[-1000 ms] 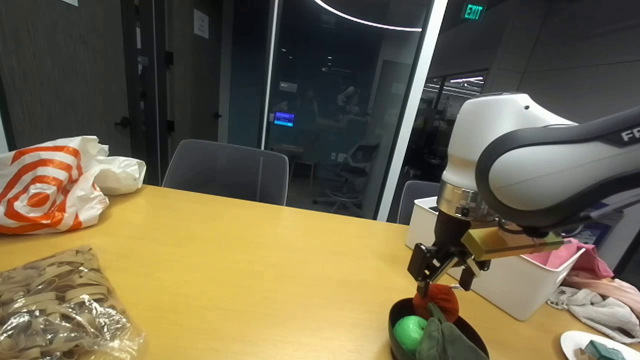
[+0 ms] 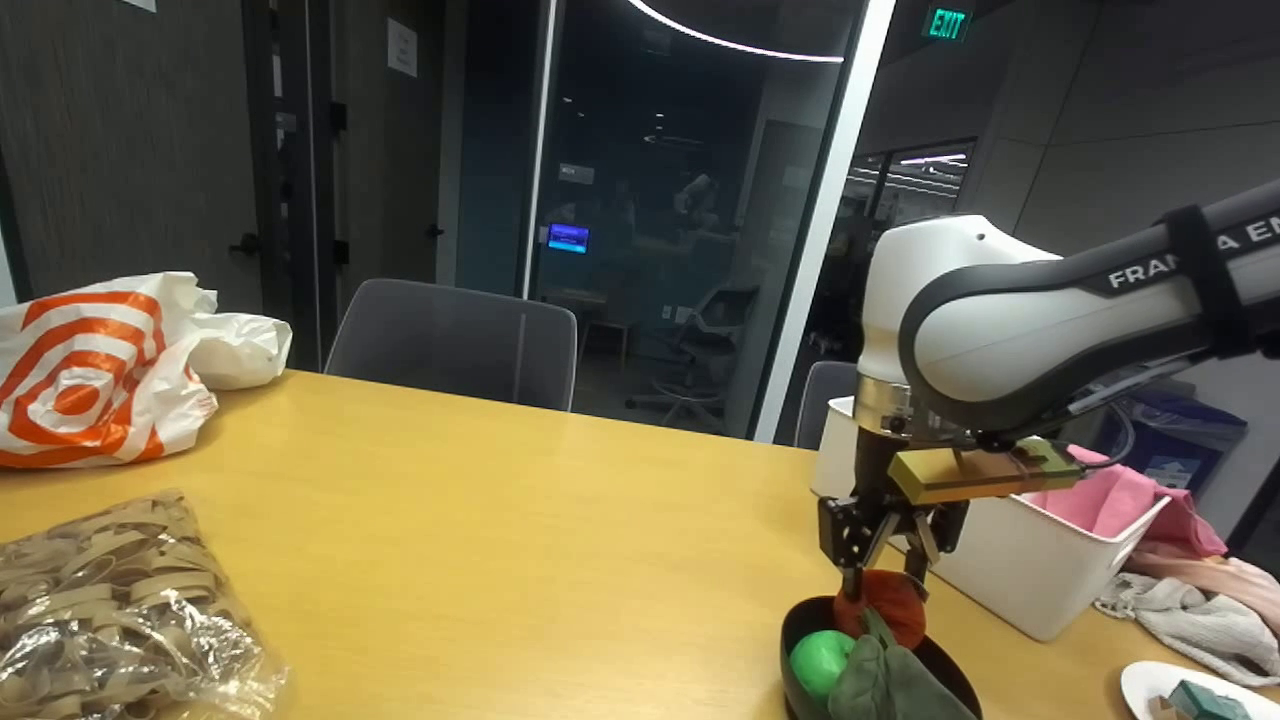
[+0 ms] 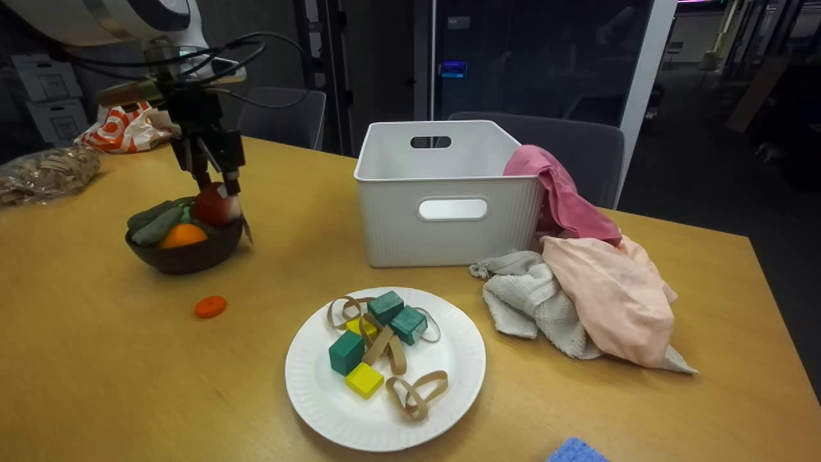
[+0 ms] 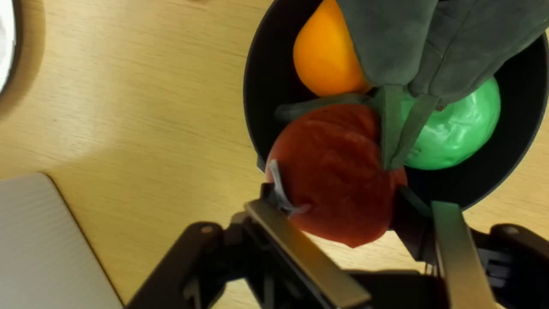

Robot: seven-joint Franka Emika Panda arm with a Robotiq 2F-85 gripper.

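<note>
A red, rounded soft fruit or vegetable rests at the edge of the dark bowl. My gripper points down over it, one finger on each side. In the wrist view the fingers lie close against the red piece, and a pale tag shows by the left one. Whether they press on it is hard to tell. Also in the bowl are an orange fruit, a shiny green one and grey-green, leafy-looking soft pieces.
To the bowl's right stands a white bin with pink cloth over its rim. A paper plate holds blocks and rubber bands. An orange disc lies near the bowl. Crumpled cloths lie at right; the table's middle is clear.
The arm has shifted and the gripper has turned more upright over the red piece. Its fingers now stand closer together around it. The bowl and red piece have moved slightly right.
</note>
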